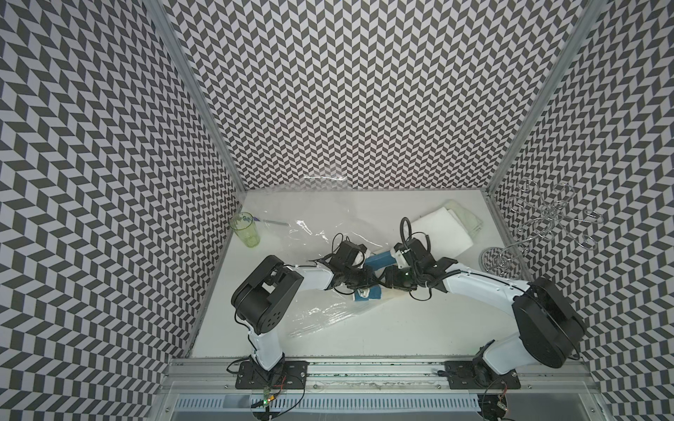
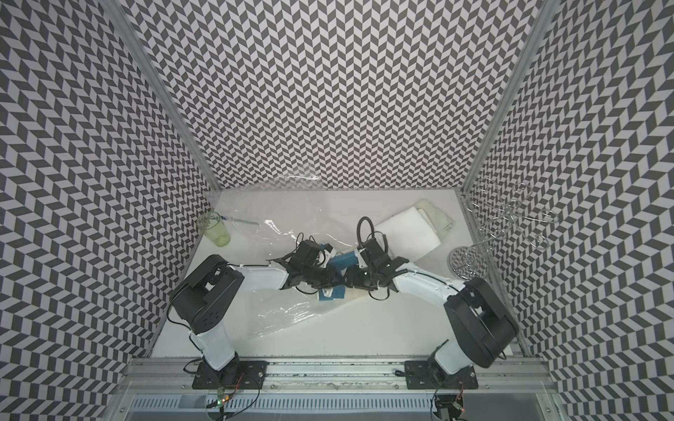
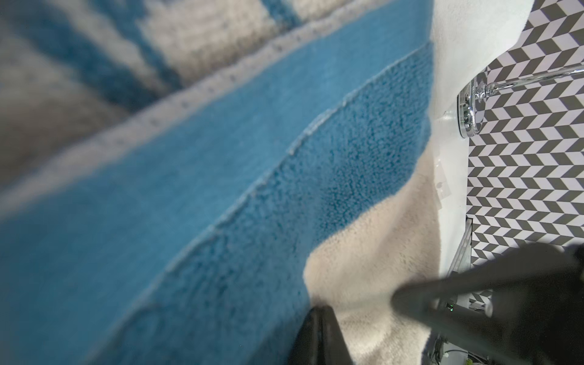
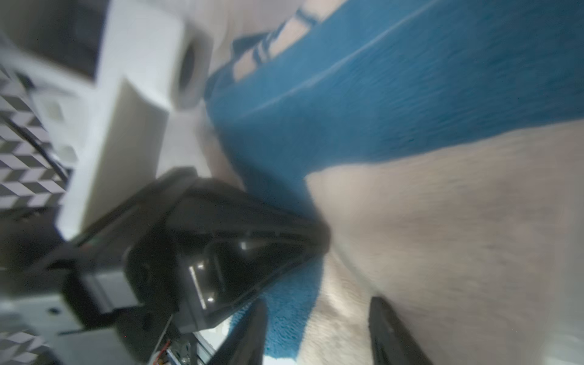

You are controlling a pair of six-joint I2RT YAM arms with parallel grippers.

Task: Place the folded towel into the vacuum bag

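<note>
The folded towel (image 1: 380, 260), blue with beige and striped parts, lies mid-table, partly hidden under both grippers. Clear plastic of the vacuum bag (image 1: 319, 315) spreads left of and around it. My left gripper (image 1: 374, 278) is over the towel; in the left wrist view its dark fingertips (image 3: 309, 336) stand close together against the blue cloth, and any hold is unclear. Almost meeting it from the other side is my right gripper (image 1: 390, 278). In the right wrist view its blurred fingers (image 4: 392, 334) stand apart, with beige towel (image 4: 438, 225) visible between and beyond them.
White folded cloth (image 1: 443, 235) and a pale green cloth (image 1: 464, 216) lie at the back right. A metal wire stand (image 1: 500, 261) is at the right edge, a green glass (image 1: 245, 230) at the far left. The front table strip is clear.
</note>
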